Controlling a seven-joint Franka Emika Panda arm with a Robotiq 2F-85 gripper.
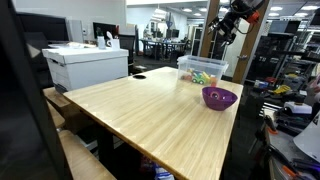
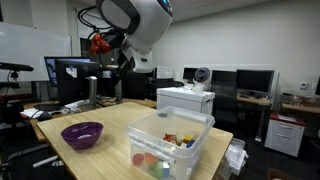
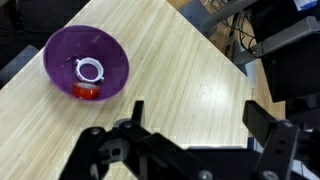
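Observation:
High above the table hangs my gripper [image 1: 222, 38], well clear of everything on it. In the wrist view the two fingers of the gripper stand wide apart, with only bare table seen between them. A purple bowl [image 3: 112, 60] lies below, off to the upper left in that view. Inside it are a white ring [image 3: 89, 70] and a small red-orange item [image 3: 86, 91]. The clear plastic bin [image 2: 185, 152] stands on the table beside the bowl [image 2: 82, 137] and has several colourful items in it.
The wooden table [image 1: 150, 105] is mostly bare, with a wide free stretch away from the bowl. A small dark flat object [image 1: 139, 76] lies near its far edge. A white cabinet [image 1: 90, 70] stands beyond the table.

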